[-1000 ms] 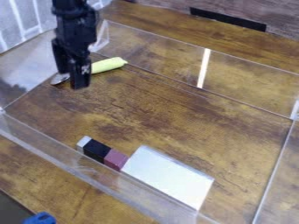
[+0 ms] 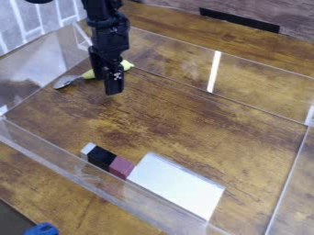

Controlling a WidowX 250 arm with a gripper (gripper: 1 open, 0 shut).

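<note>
My gripper (image 2: pixel 106 79) hangs low in the upper left of the camera view, over a pale yellow-green oblong thing (image 2: pixel 124 66) on the wooden floor, partly hidden behind it. A thin grey utensil-like piece (image 2: pixel 69 81) lies just left of it. Whether the fingers hold anything is hard to tell.
A white slab (image 2: pixel 175 187) lies at the bottom, beside a black and maroon block (image 2: pixel 106 161). Clear plastic walls (image 2: pixel 37 151) border the area. A blue object (image 2: pixel 40 229) sits at the bottom left, outside. The middle and right floor are clear.
My gripper has moved right and slightly down, from above the grey piece to over the pale oblong thing, which it now partly covers.
</note>
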